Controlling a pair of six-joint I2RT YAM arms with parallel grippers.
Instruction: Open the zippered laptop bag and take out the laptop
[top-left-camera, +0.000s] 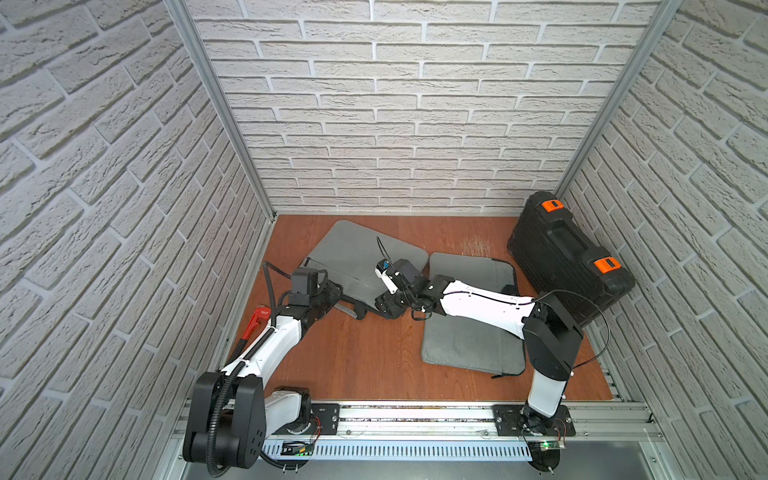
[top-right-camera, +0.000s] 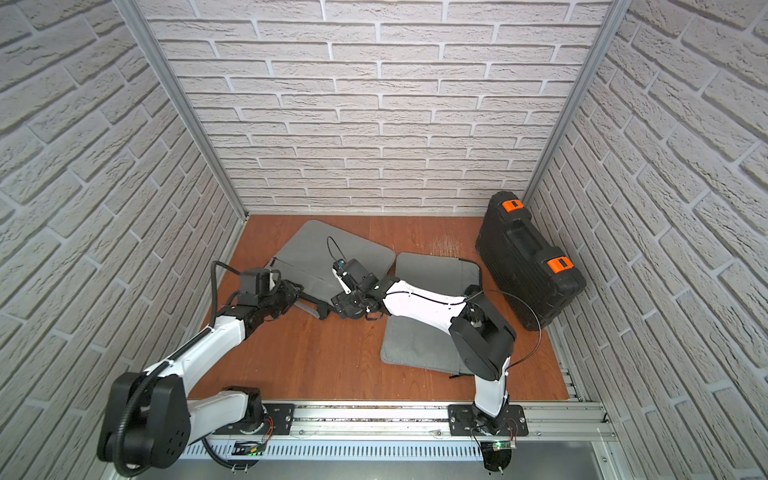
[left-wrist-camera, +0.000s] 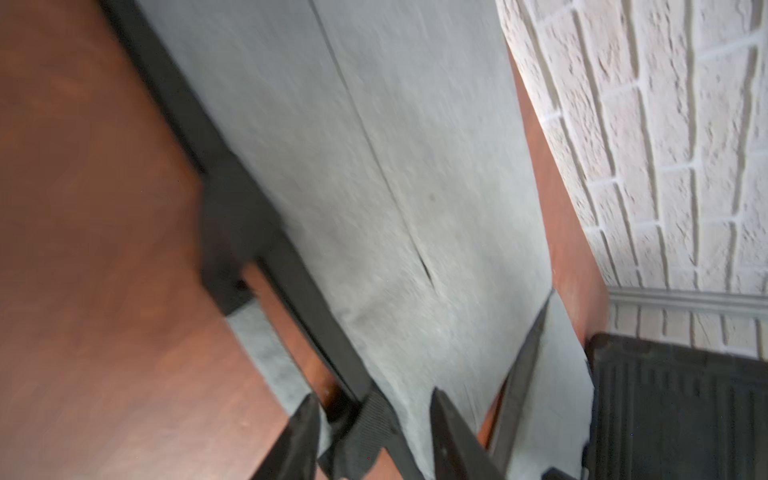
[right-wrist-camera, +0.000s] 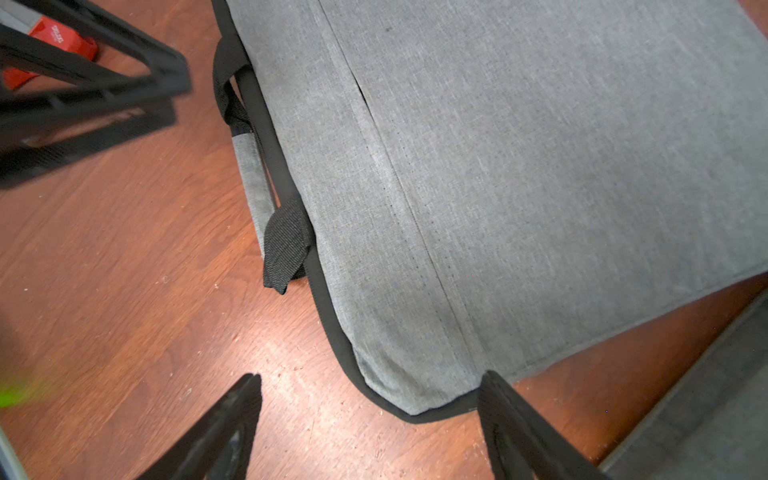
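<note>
A grey laptop bag with black edging lies flat and slanted at the back left of the table, its front edge toward me. The grey-and-black carry handle lies along that edge on the wood. In the left wrist view, my left gripper stands part open over the handle's near strap end, its fingers apart. My right gripper is open above the bag's right front corner, nothing between its fingers. I see no zipper pull or laptop.
A second grey bag or sleeve lies flat to the right, partly under my right arm. A black case with orange latches stands at far right, and a red tool at far left. Bare wood lies in front.
</note>
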